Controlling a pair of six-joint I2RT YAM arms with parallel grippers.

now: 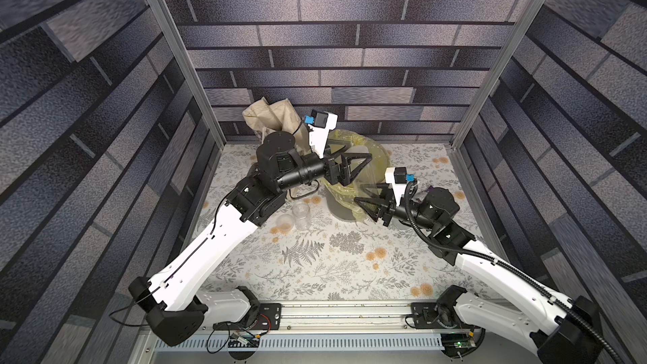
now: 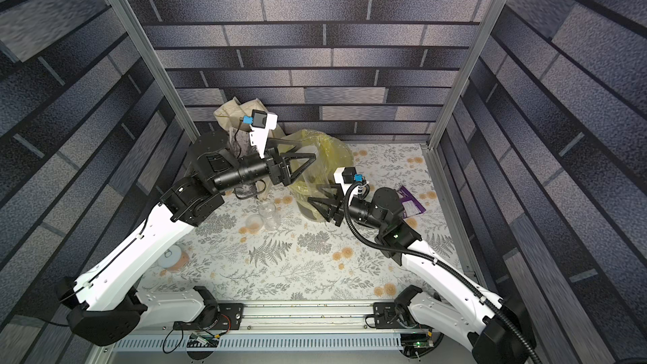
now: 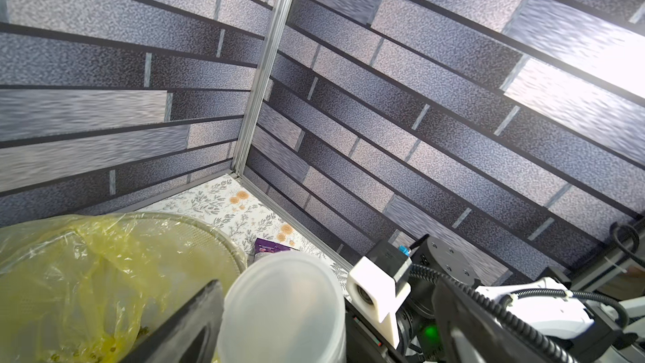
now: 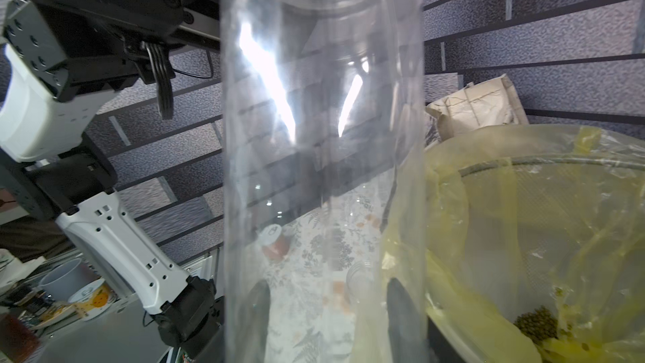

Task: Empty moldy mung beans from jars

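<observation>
A clear, see-through jar [image 4: 322, 148] with no beans showing in it fills the middle of the right wrist view. My right gripper [image 1: 368, 201] is shut on it beside the bin. The jar's frosted round end [image 3: 285, 295] shows between the widely parted fingers of my left gripper [image 1: 361, 152]; it is open, and I cannot tell whether either finger touches. Beside both grippers stands the bin lined with a yellow bag [image 4: 463, 262]. Greenish beans [image 4: 537, 324] lie at its bottom. Another clear jar [image 1: 301, 215] stands on the table.
Beside that jar lies a clear round lid [image 1: 285, 223]. A beige bag [image 1: 273, 116] stands at the back left, a purple packet [image 2: 409, 202] lies at the right, and a lidded reddish container [image 2: 173, 258] is front left. The front middle table is clear.
</observation>
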